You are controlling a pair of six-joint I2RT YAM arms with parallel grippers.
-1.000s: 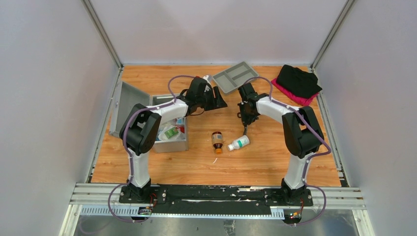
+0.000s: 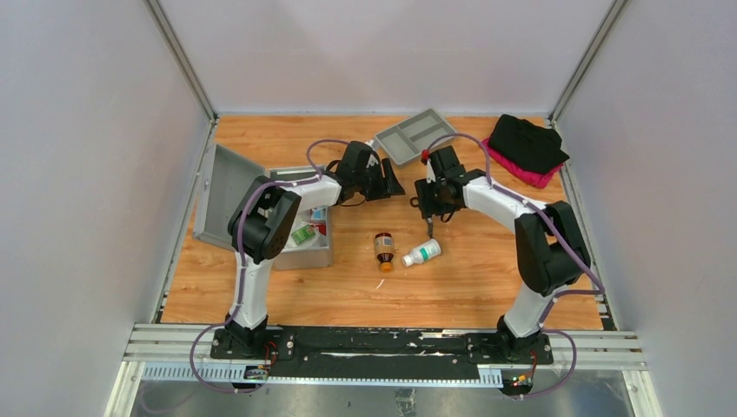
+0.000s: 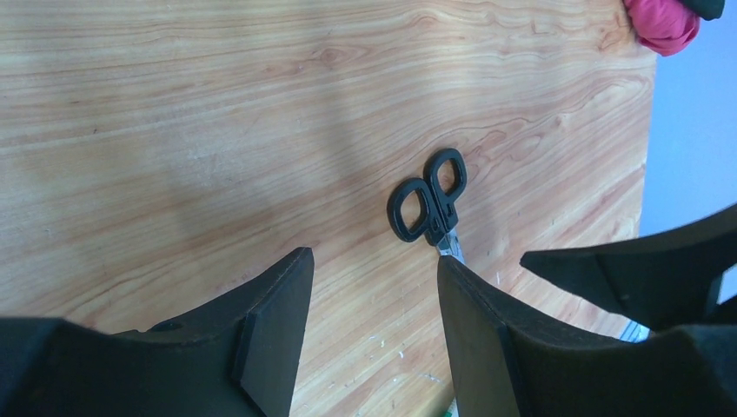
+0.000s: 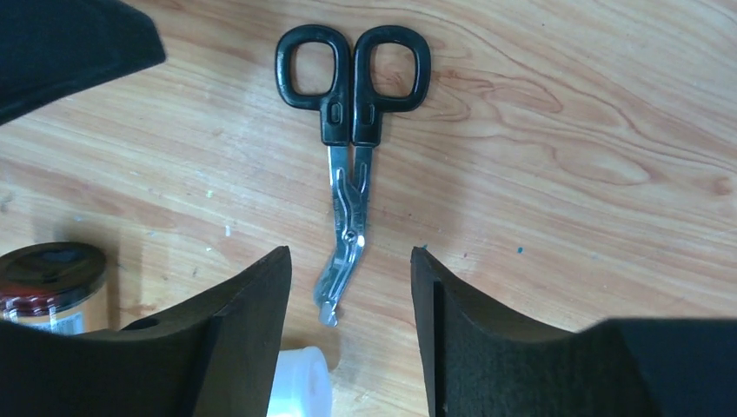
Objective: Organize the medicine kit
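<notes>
Black-handled scissors [image 4: 337, 117] lie flat on the wooden table, their metal blades [image 4: 349, 217] toward the front. My right gripper [image 2: 423, 198] is over them with its fingers parted; in the right wrist view the scissors lie below and beyond the fingertips [image 4: 276, 269], apart from them. My left gripper [image 2: 396, 185] stands open to the left of the scissors, nothing between its fingers. A brown bottle [image 2: 384, 248] with an orange cap and a white bottle [image 2: 423, 252] lie in front. The open grey kit box [image 2: 300, 259] at left holds a green-and-white pack [image 2: 303, 234] and other items, partly hidden by my left arm.
A grey divided tray [image 2: 415, 135] sits at the back middle. Folded black cloth [image 2: 526, 144] and pink cloth [image 2: 532, 176] are stacked at back right. The two grippers are close together. Bare table shows at front right.
The scissors shifted slightly left. The right gripper has drawn a little right. My left gripper moved slightly right.
</notes>
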